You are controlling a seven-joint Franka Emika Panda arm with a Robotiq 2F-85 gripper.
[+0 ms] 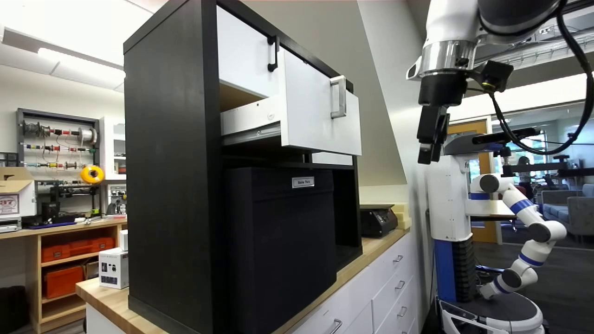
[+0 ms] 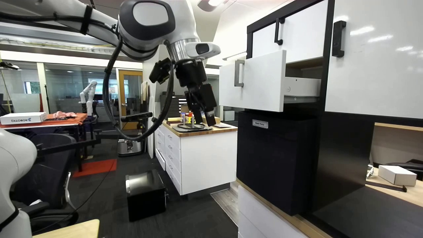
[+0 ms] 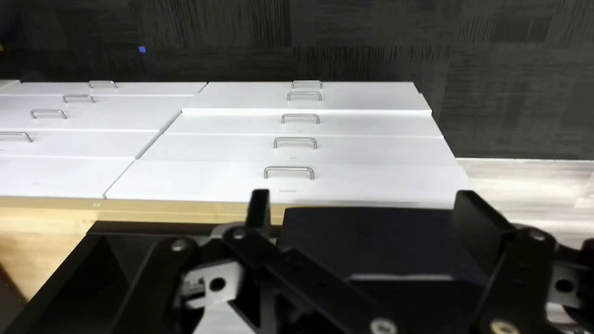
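A white drawer (image 1: 309, 100) is pulled partway out of the black cabinet (image 1: 167, 167), below a shut upper drawer. Its grey handle (image 1: 338, 97) is on the front panel; in exterior view 2 the drawer (image 2: 261, 83) shows its side and rail, but its inside is hidden. My gripper (image 1: 427, 151) hangs in front of the cabinet, tilted downward and apart from the drawer in exterior view 1. In the wrist view the gripper is open, with nothing held between its widely spaced fingers. Exterior view 2 has the gripper (image 2: 208, 113) beside the handle (image 2: 238, 73).
A black fabric bin (image 2: 273, 158) with a label fills the cabinet opening under the drawer. White base drawers (image 3: 312, 150) with metal handles run below the wooden counter (image 3: 44, 217). A black scale-like device (image 1: 378, 220) rests on that counter. Open air surrounds my gripper.
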